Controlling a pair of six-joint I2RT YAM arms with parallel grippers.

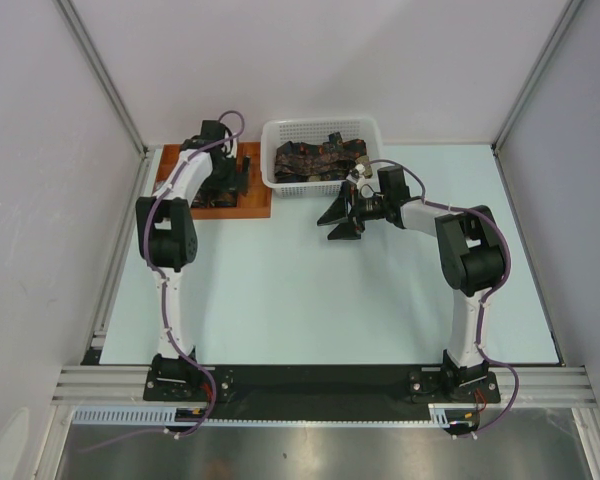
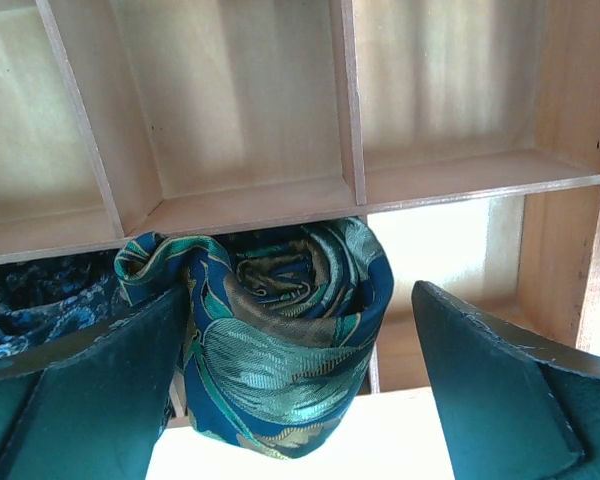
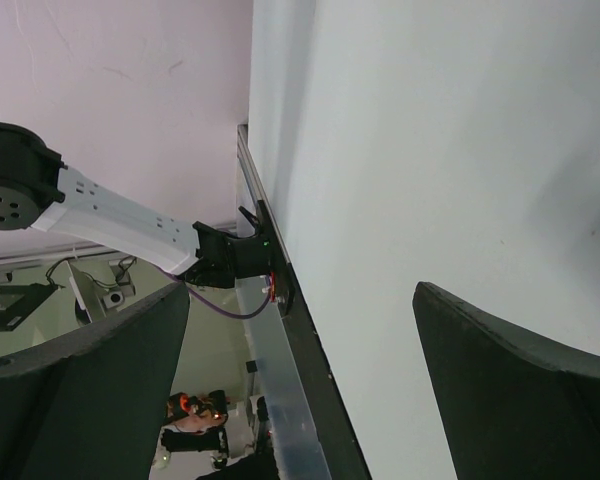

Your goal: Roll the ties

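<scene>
A green and blue patterned tie (image 2: 285,370), loosely rolled, sits across the front row of the wooden divided box (image 2: 350,100), bulging over its front edge. To its left a dark blue patterned tie (image 2: 50,305) fills the neighbouring compartment. My left gripper stands open around the green tie; the left finger is close beside the roll and a gap shows on the right. Over the bare table my right gripper is open with nothing between its fingers. In the top view it hangs just in front of the white basket (image 1: 325,130).
Several dark ties (image 1: 325,158) lie loosely in the white basket at the back. The box's back compartments and its front right one are empty in the left wrist view. The middle of the white table (image 1: 300,290) is clear.
</scene>
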